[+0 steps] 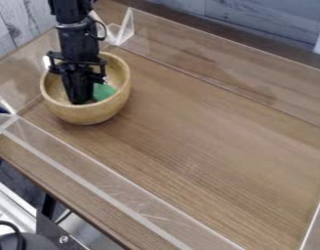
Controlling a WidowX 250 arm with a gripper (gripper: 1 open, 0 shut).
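Note:
A wooden bowl [85, 111] sits at the left of the table. The black gripper [78, 90] reaches down into it from the top left, its fingers low inside the bowl, beside or over a green object [102, 92] that it partly hides. I cannot tell whether the gripper is open or shut, or whether it holds the green object.
The wooden table [209, 146] is bare across the middle and right. A clear plastic panel runs along its near left part. A small clear object stands behind the bowl near the top. Black cables lie at the bottom left corner.

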